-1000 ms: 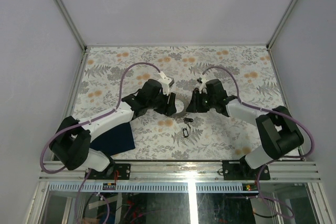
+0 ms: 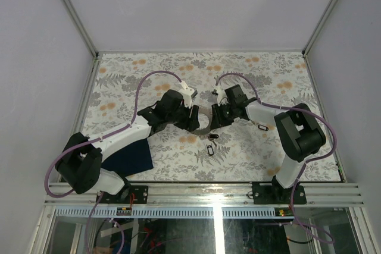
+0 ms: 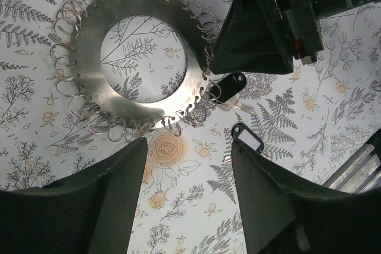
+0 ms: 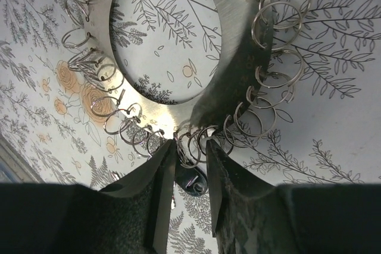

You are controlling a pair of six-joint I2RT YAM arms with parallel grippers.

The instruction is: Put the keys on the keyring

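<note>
The keyring (image 3: 89,75) is a flat metal ring lying on the table, with many small wire loops around its rim. My left gripper hangs open over its near side, with nothing held. At the rim, my right gripper has its fingers parted by a narrow gap. Small loops (image 4: 189,157) show in and beyond that gap; no grip on them shows. Just past those fingers lies a black key tag, also in the left wrist view with a silver key (image 3: 241,106). A second tagged key (image 3: 247,137) lies further out.
Another black tag (image 2: 262,127) lies to the right, beneath the right arm. A dark blue mat (image 2: 134,159) covers the table's left front. Both grippers are close together over the keyring. The back of the table is free.
My right gripper has moved left, closer to the left gripper and over the keyring's right edge. The left arm has stayed still. The keys on the table look unmoved.
</note>
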